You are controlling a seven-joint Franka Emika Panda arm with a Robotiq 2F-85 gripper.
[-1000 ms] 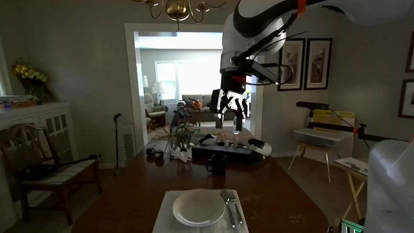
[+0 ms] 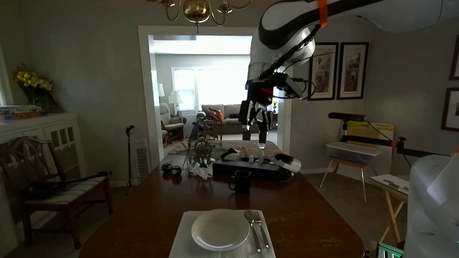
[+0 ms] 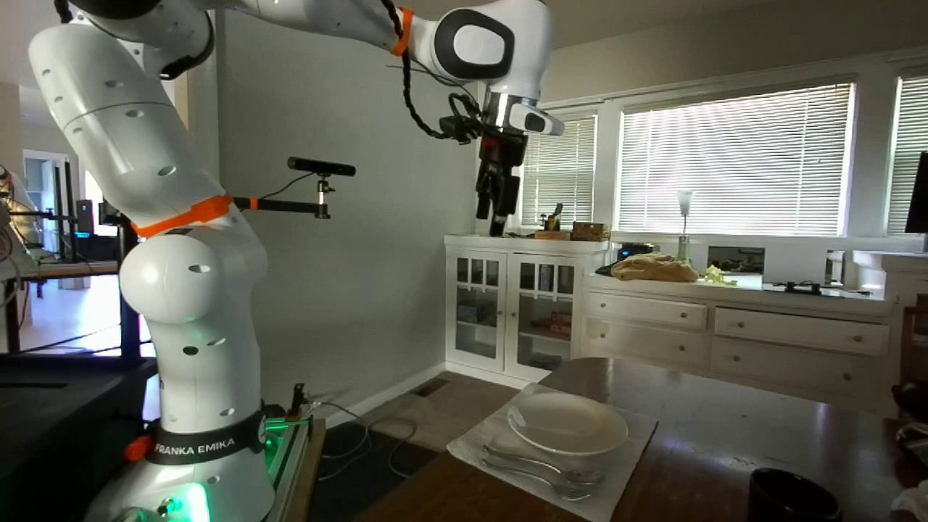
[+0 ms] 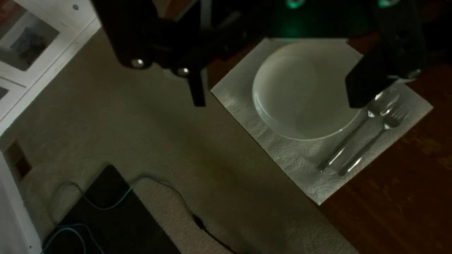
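My gripper (image 2: 254,138) hangs high in the air, open with nothing between its fingers. In the wrist view its two fingertips (image 4: 198,91) stand wide apart, with the tabletop well below them. A white plate (image 2: 220,230) rests on a pale placemat (image 4: 286,158) near the table's edge. Beside the plate lie a spoon (image 4: 345,146) and a fork (image 4: 368,146), side by side on the same mat. Farther along the table, a black mug (image 2: 242,182) stands upright; in the second exterior view the mug (image 3: 792,497) shows at the bottom edge.
Behind the mug are a long black box (image 2: 254,169), a white and black headset (image 2: 287,163) and a small plant (image 2: 202,149). Dark round objects (image 2: 172,169) sit at the left. Bare wooden tabletop (image 2: 142,215) lies left and right of the placemat.
The gripper has turned, so its fingers look closer together from the first exterior view, and the arm has shifted slightly. Everything on the table stays where it was.
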